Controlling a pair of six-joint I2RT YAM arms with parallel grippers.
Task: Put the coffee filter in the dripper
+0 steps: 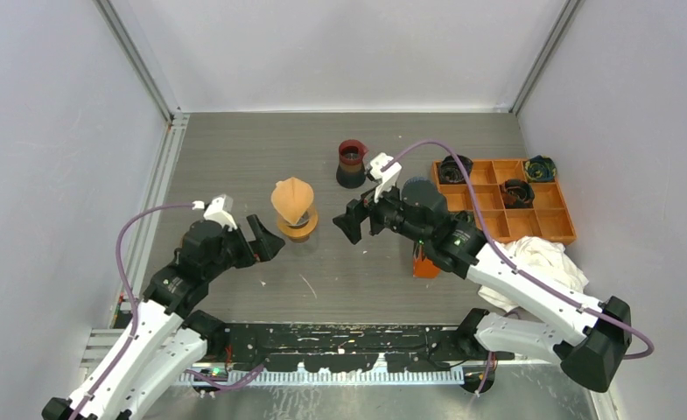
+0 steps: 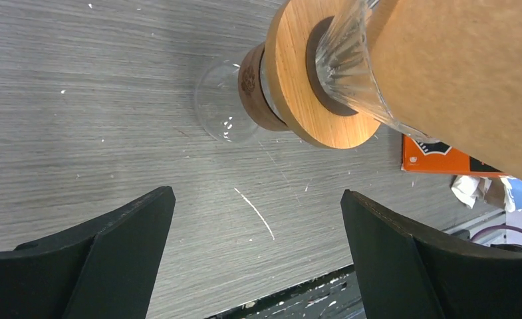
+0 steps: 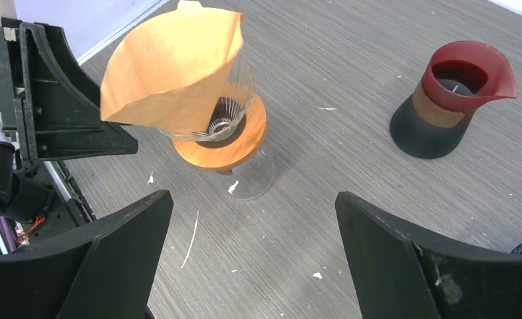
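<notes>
A tan paper coffee filter point(image 1: 292, 197) sits in the glass dripper with its wooden collar point(image 1: 297, 231), on a glass carafe near the table's middle; in the right wrist view the filter point(image 3: 165, 70) stands above the dripper's rim, tilted. How deep it sits is unclear. My left gripper point(image 1: 265, 236) is open at the lower left of the dripper, nothing between its fingers. My right gripper point(image 1: 355, 219) is open to the right of it, also empty.
A red-topped grinder-like vessel point(image 1: 352, 163) stands behind. An orange compartment tray point(image 1: 550, 214) with coiled straps, an orange box point(image 1: 425, 267) and white cloth point(image 1: 541, 262) lie at the right. The front middle is clear.
</notes>
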